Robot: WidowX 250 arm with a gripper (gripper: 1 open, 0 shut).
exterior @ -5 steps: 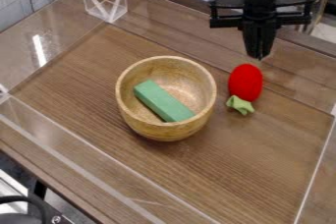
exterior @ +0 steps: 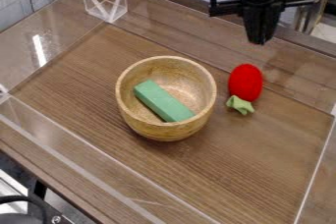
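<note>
My gripper (exterior: 260, 37) hangs from the top edge, above and behind a red object (exterior: 246, 79) with green leaves, which looks like a toy strawberry or radish and lies on the wooden table. Its fingertips are small and dark, and I cannot make out how far apart they are. A wooden bowl (exterior: 133, 78) left of the red object holds a green block (exterior: 164, 101).
A clear plastic piece (exterior: 108, 2) stands at the back left. The table is bare on the left, at the front and at the right.
My gripper has moved slightly away from the red object. The red object and bowl look unmoved.
</note>
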